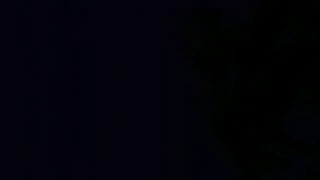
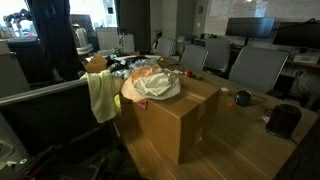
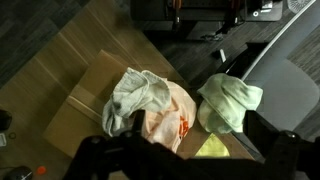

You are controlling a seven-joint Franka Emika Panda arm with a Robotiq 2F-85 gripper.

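A whitish cloth [image 3: 140, 92] and a pale pink cloth [image 3: 172, 122] lie crumpled side by side on a brown cardboard box [image 3: 97, 84]. To their right in the wrist view is a cream-green cloth [image 3: 230, 100], with a small yellow piece [image 3: 212, 147] below it. Exterior view 2 has the pile of light cloths [image 2: 152, 84] on top of the box [image 2: 168, 130], and a yellowish cloth [image 2: 102, 95] draped over a dark chair back beside it. My gripper is open above the cloths, its dark fingers wide apart with nothing visibly held.
Grey office chairs [image 2: 258, 70] and desks with monitors [image 2: 250, 27] stand behind. A black cylindrical object [image 2: 283, 121] sits on the wooden surface right of the box. Exterior view 1 is almost entirely black.
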